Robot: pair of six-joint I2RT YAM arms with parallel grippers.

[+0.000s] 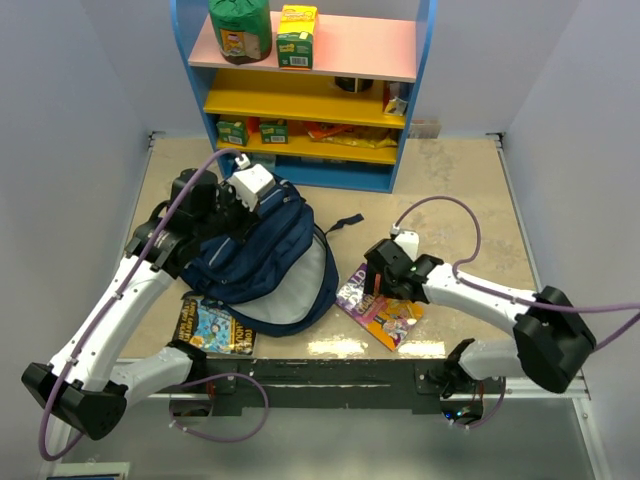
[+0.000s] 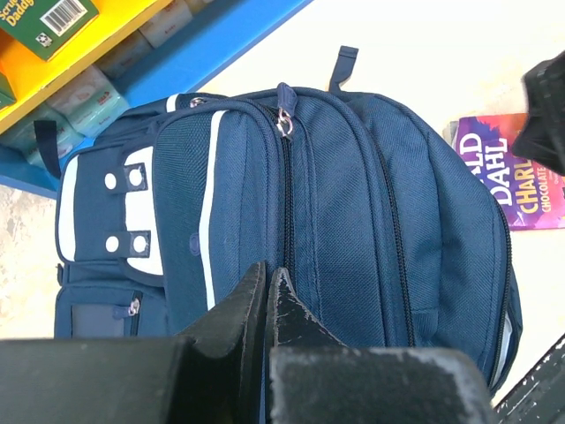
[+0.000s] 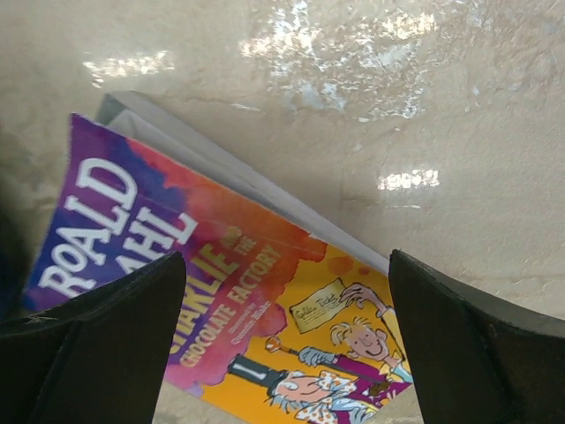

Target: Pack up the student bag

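Note:
The dark blue backpack (image 1: 260, 250) lies on the floor, its grey panel facing the front right. My left gripper is shut at a seam of its cloth beside the zipper (image 2: 287, 177); the pinched fabric itself is hard to make out. A purple and orange Roald Dahl book (image 1: 392, 322) lies flat to the right of the bag. Over it my right gripper stands open, its fingers (image 3: 468, 327) spread wide across the cover with nothing held. A second, blue and yellow book (image 1: 215, 328) lies at the front left, partly covered by the bag.
Behind the bag stands a shelf (image 1: 300, 95) with yellow and green boxes and a green pack. Bare floor (image 1: 480, 230) lies right of the bag. A dark rail (image 1: 320, 375) runs along the front.

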